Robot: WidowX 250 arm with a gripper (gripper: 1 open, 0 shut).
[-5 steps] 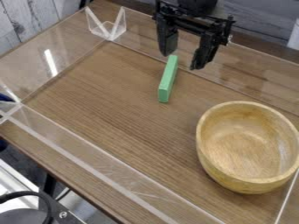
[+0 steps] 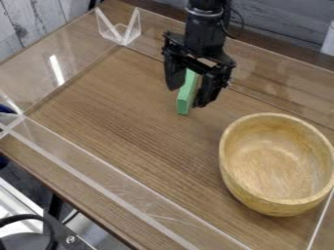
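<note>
My black gripper [image 2: 193,68] reaches down from the top centre of the camera view, over a green elongated object [image 2: 186,101] lying on the wooden table [image 2: 98,146]. The fingers appear spread around the upper part of the green object, though whether they touch it cannot be seen clearly.
A large tan bowl [image 2: 274,166] sits at the lower right. A clear angular container [image 2: 117,27] stands at the top left. Dark cabling shows at the bottom left corner. The left and lower middle of the table are clear.
The gripper has come down and toward the viewer, now over the green object, covering part of it. The bowl and clear container have not moved.
</note>
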